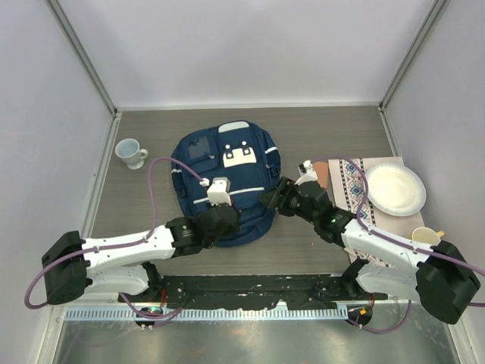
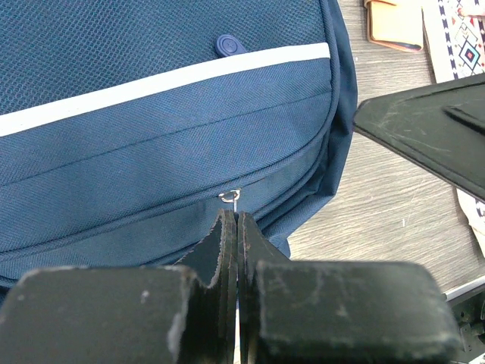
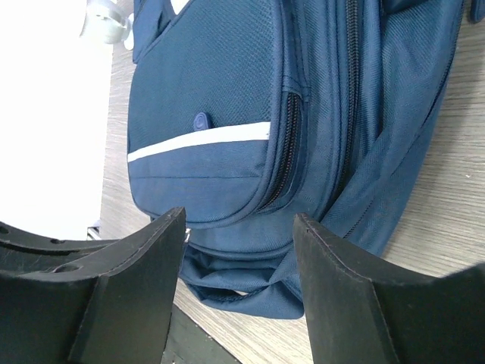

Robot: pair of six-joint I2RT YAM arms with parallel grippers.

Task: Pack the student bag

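The navy backpack (image 1: 246, 167) with a white bear-face patch lies flat in the middle of the table, a white stripe (image 2: 163, 85) across its front. Low on its front, a small metal zipper pull (image 2: 229, 196) hangs at a curved seam. My left gripper is shut at this seam, the pull's thin tab running down between its fingertips. Over the bag's right edge, my right gripper stands open with nothing between its fingers; dark zipper teeth (image 3: 289, 140) and folded side fabric show beyond it.
A white cup (image 1: 130, 153) stands at the far left. To the right, a white plate (image 1: 394, 189) rests on a patterned cloth (image 1: 355, 184), with a yellow-handled cup (image 1: 426, 236) nearer. An orange item (image 1: 321, 174) lies between cloth and bag. Wood is bare in front of the bag.
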